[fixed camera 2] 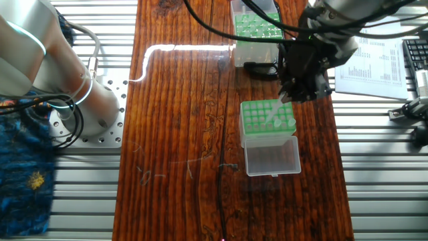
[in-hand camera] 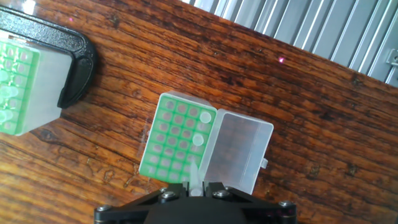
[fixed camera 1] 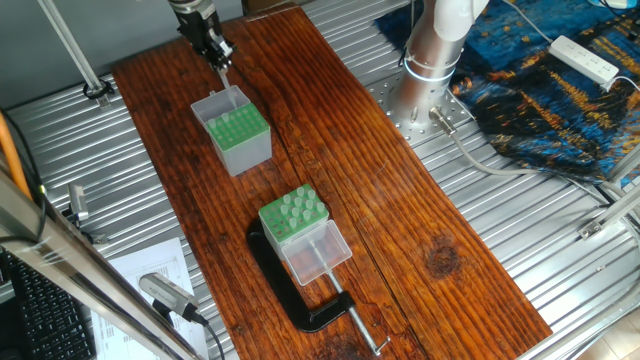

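Observation:
A clear pipette tip (in-hand camera: pixel 194 173) juts from my gripper, which is shut on its upper end. In the wrist view the tip's point lies over the lower right edge of the green rack (in-hand camera: pixel 166 146), near the lid hinge. From exterior view 2, the tip (fixed camera 2: pixel 275 109) slants down over the rack's holes; whether it touches the rack I cannot tell. This rack box (fixed camera 1: pixel 243 158) has its clear lid (in-hand camera: pixel 239 146) folded open. Two pale tips stand in its holes, including one tip (in-hand camera: pixel 198 139) near the lid side; most other holes look empty.
A second green rack box (fixed camera 1: pixel 293 211) with several tips stands nearby, its lid (fixed camera 1: pixel 318 254) open. Around it is a black C-clamp (fixed camera 1: pixel 285 290), whose screw reaches toward the table edge. Bare wooden table (fixed camera 1: pixel 400 210) lies towards the robot base (fixed camera 1: pixel 412 103).

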